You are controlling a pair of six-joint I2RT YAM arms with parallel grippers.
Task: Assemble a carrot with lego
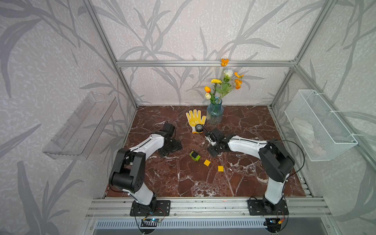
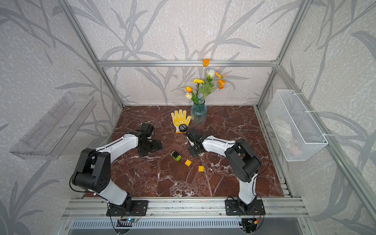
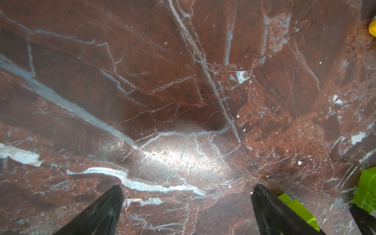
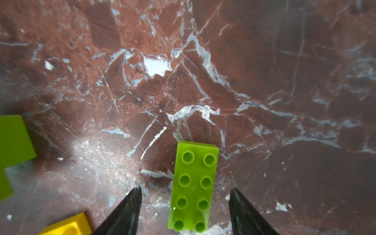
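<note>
Between the fingers of my right gripper a green brick (image 4: 193,182) shows studs up in the right wrist view. The fingers are parted, with a gap on each side of it. Another green piece (image 1: 195,155) lies on the table between the two arms, something dark on top of it. Two yellow bricks (image 1: 206,162) lie to its right, nearer the front. Over bare marble my left gripper stands open, nothing between its fingers. Green pieces (image 3: 299,211) show at the lower right of the left wrist view, one partly behind a finger.
Behind the arms, a roll of black tape (image 1: 199,128) rests on a yellow glove (image 1: 194,118). The flower vase (image 1: 214,112) stands at the back. A clear bin (image 1: 82,129) and a white mesh basket (image 1: 321,125) hang at the sides. The front of the table is clear.
</note>
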